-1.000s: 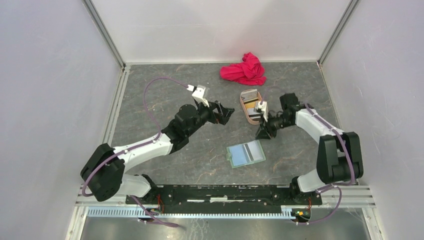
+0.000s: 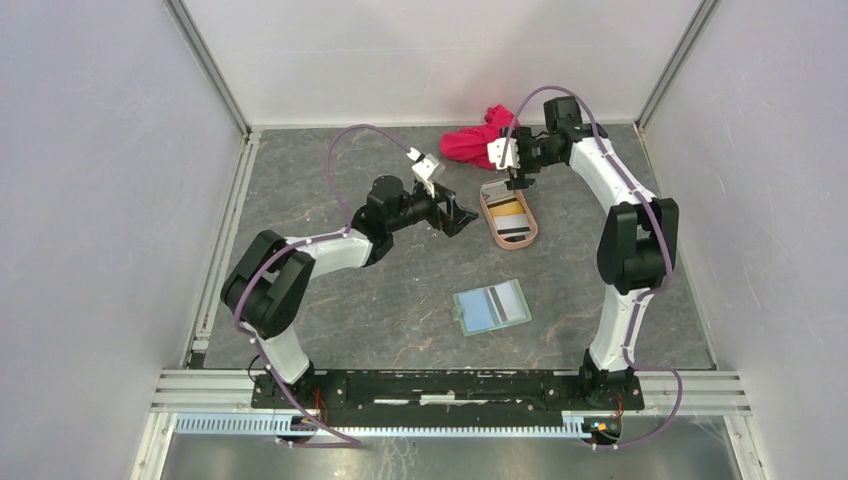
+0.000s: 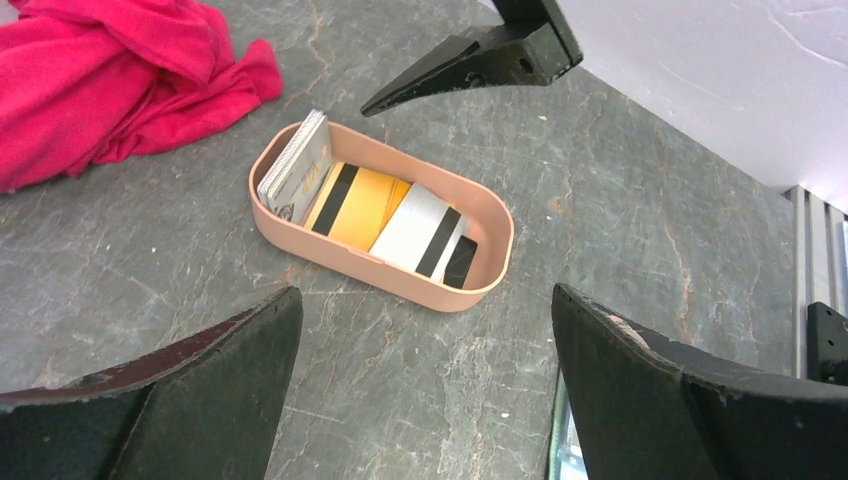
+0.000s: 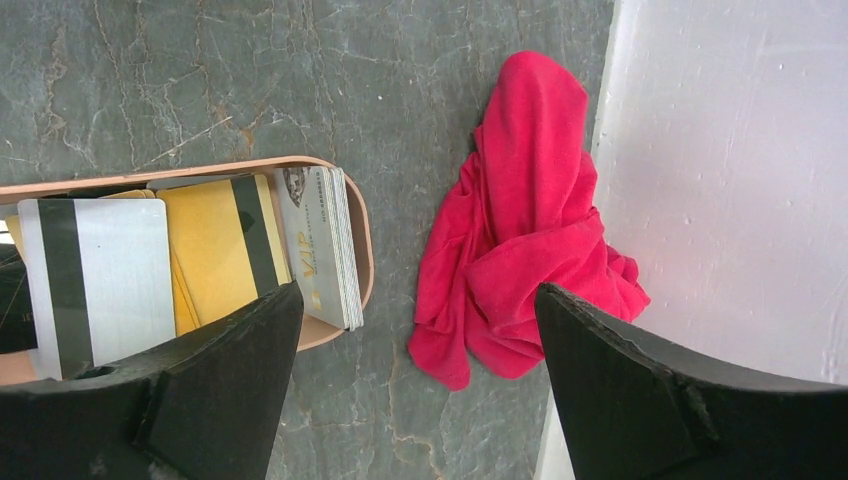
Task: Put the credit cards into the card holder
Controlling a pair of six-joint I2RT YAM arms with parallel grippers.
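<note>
A peach oval box holds white, yellow and black cards, with an upright stack at one end. My open left gripper is left of the box; its empty fingers frame it in the left wrist view. My right gripper hangs above the box's back end, open and empty, the upright stack near its left finger in the right wrist view. A flat card holder with blue and clear panels lies on the front of the table.
A crumpled red cloth lies behind the box near the back wall. The table is bare at the left and right.
My right gripper has moved backward from near the holder to over the box's back end. My left gripper has moved slightly right and back in the last second.
</note>
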